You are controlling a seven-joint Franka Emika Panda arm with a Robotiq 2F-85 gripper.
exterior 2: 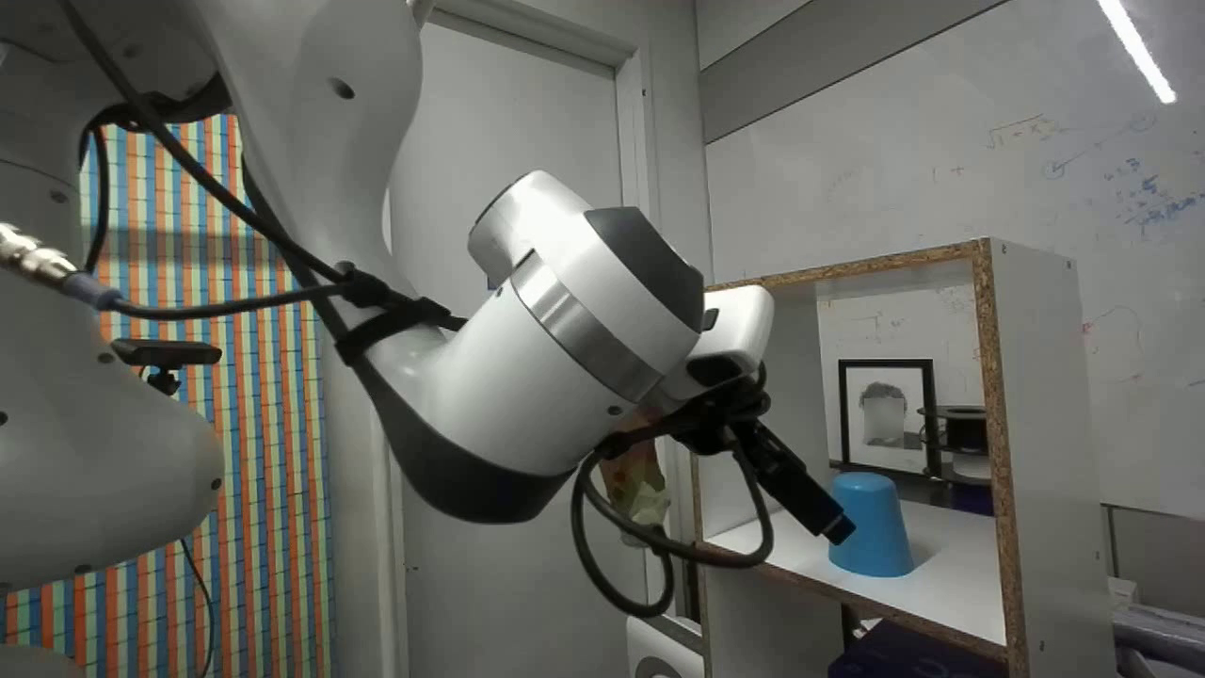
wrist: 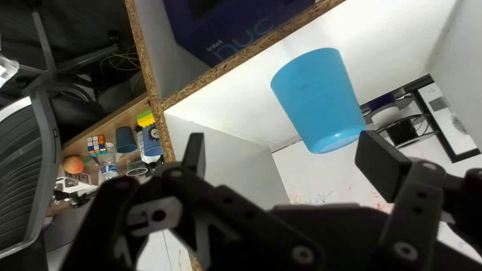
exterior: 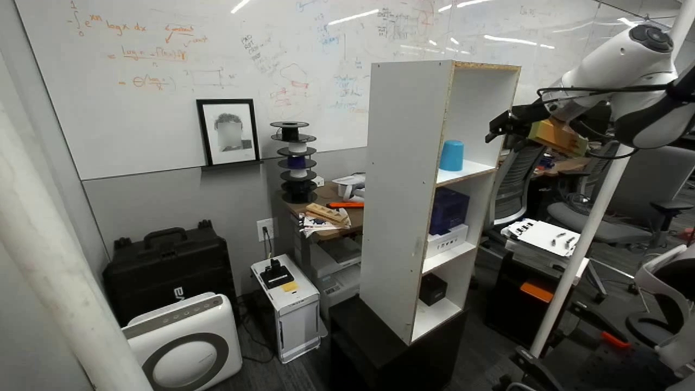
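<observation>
A light blue cup [exterior: 451, 156] stands upside down on the top shelf [exterior: 470, 170] of the white open-fronted shelving unit. In exterior view 2 the same cup [exterior 2: 870, 525] sits on the shelf board, partly behind the tip of my gripper. My gripper is open, and its dark fingers [wrist: 378, 163] are spread wide with nothing held. From the wrist the blue cup [wrist: 318, 99] appears ahead of the gap, nearer the right finger. Exterior view 1 puts the gripper [exterior: 498, 127] outside the unit's open front, higher than the cup and to its right.
Particleboard edges [wrist: 199, 81] frame the compartment, with a side wall [wrist: 230, 158] and a dark blue box [wrist: 226, 31] on the shelf below. Spools [exterior 2: 966, 435] and a framed picture [exterior 2: 887, 416] show through the open back. The shelf around the cup is clear.
</observation>
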